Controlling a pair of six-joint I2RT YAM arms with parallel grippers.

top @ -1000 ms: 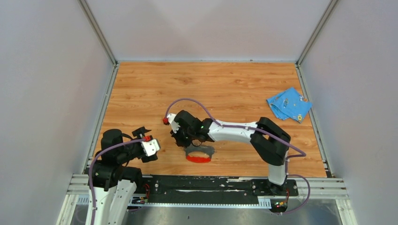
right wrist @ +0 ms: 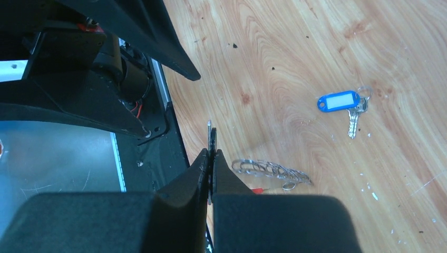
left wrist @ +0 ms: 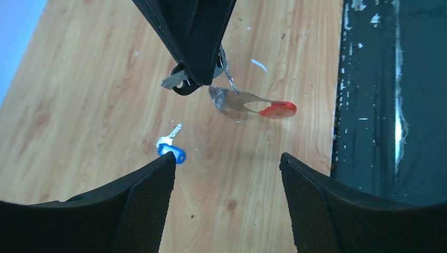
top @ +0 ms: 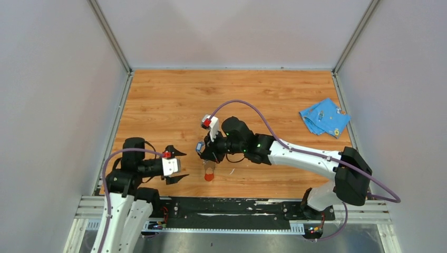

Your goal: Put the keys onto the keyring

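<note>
My right gripper is shut on a thin key, seen edge-on in the right wrist view; in the left wrist view a silver key [left wrist: 172, 80] projects from those black fingertips. Below it on the wood lies a blue-tagged key [right wrist: 357, 117], with a small ring at the tag's [right wrist: 338, 100] end. My left gripper is open, facing the right one from the left, with empty space between its fingers.
A grey tool with a red handle [left wrist: 279, 110] hangs from the key in my right gripper. A folded blue cloth [top: 324, 118] lies at the right. The back of the table [top: 232, 84] is clear.
The right arm has risen and moved right, bringing the gripper up above the table. The left gripper has come slightly forward and closed partway toward it.
</note>
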